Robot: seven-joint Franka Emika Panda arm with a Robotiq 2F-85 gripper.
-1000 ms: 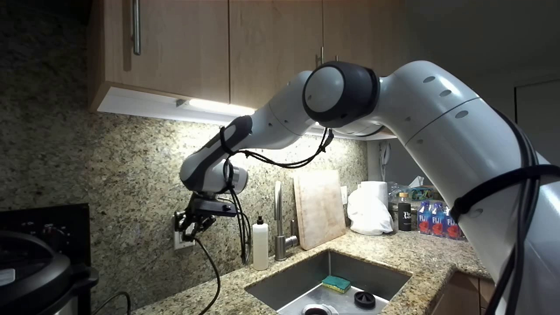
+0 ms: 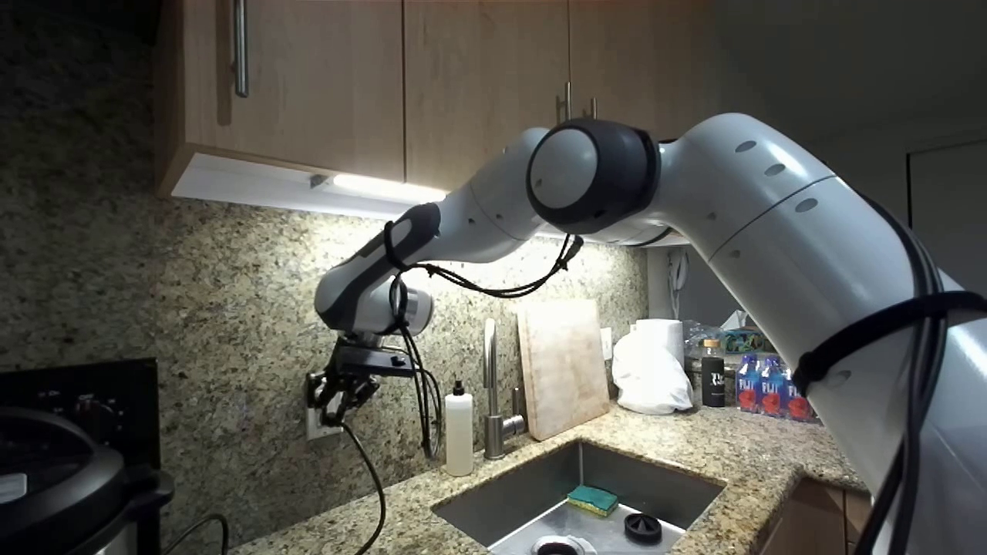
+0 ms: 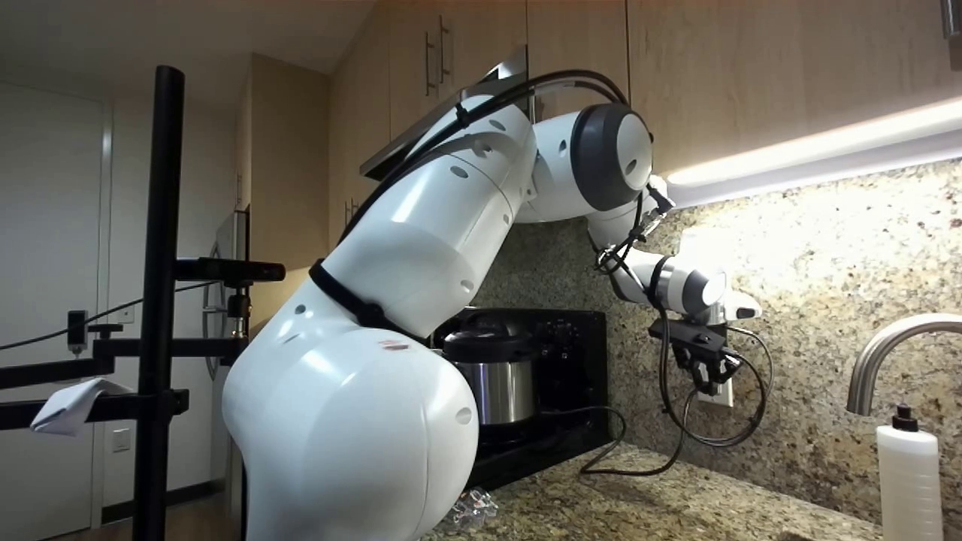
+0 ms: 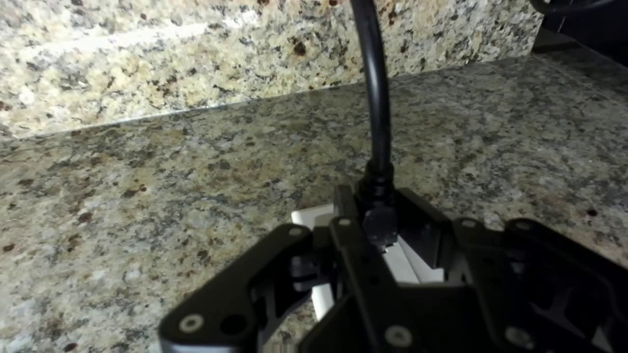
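In the wrist view a black plug (image 4: 379, 222) on a thick black cable (image 4: 377, 100) is held between the two dark fingers of my gripper, which is shut on it. Behind the fingers lies a white wall outlet (image 4: 412, 264), partly covered by them. Seen from exterior view 1, the gripper (image 2: 340, 393) is right at the outlet (image 2: 321, 424) on the granite backsplash, with the cable (image 2: 375, 481) hanging down to the counter. Whether the prongs sit in the slots cannot be made out.
A black and steel cooker (image 3: 496, 374) stands left of the outlet. Right of it are a white soap bottle (image 2: 459, 431), the faucet (image 2: 492, 398) and the sink (image 2: 592, 453). Upper cabinets (image 2: 305, 92) overhang the arm. Loose arm cables (image 3: 726, 440) loop beside the gripper.
The arm has shifted slightly left and toward the wall in exterior view 1, its elbow a little lower. The gripper stays at the outlet, and the hanging cable has moved slightly.
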